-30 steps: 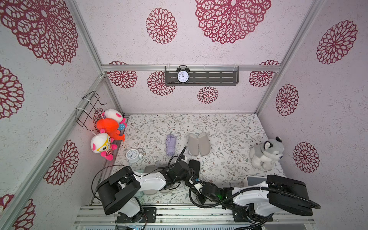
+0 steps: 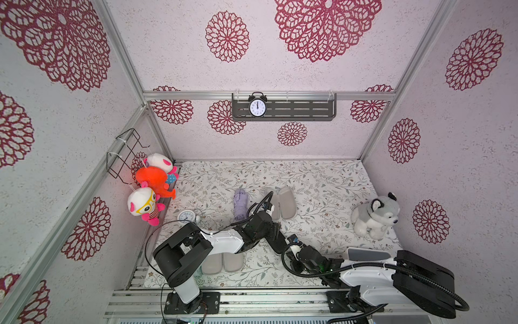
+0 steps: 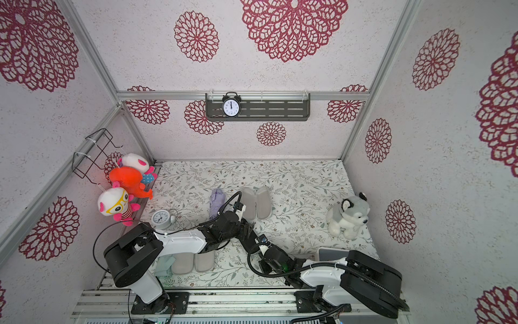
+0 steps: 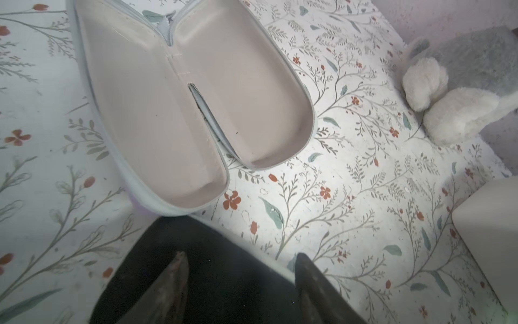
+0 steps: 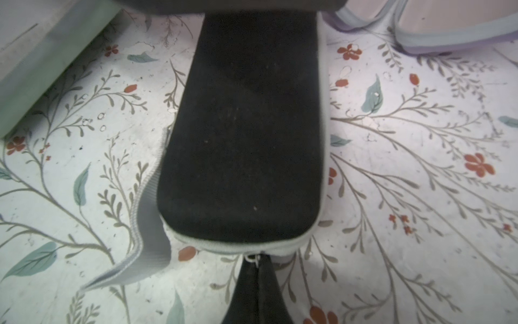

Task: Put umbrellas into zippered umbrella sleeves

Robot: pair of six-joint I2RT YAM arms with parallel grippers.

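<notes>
A black zippered case (image 5: 242, 124) with pale trim lies on the table. My right gripper is shut on a small pull at its near end. Above the case's other end, my left gripper stands open, fingers spread over the black top. An open grey sleeve (image 4: 135, 108) lies beyond it, and a purple folded umbrella (image 2: 240, 205) sits left of that. A second grey sleeve (image 2: 232, 261) lies at the front left, partly hidden by my left arm.
A white clock (image 3: 160, 218) stands at the left, near plush toys (image 3: 129, 183). A husky toy (image 2: 377, 216) sits at the right, behind a pale container (image 2: 367, 253). The back of the table is clear.
My left gripper has moved right and toward the back, over the black case. The case and my right gripper moved right over the last second, the case turning diagonal.
</notes>
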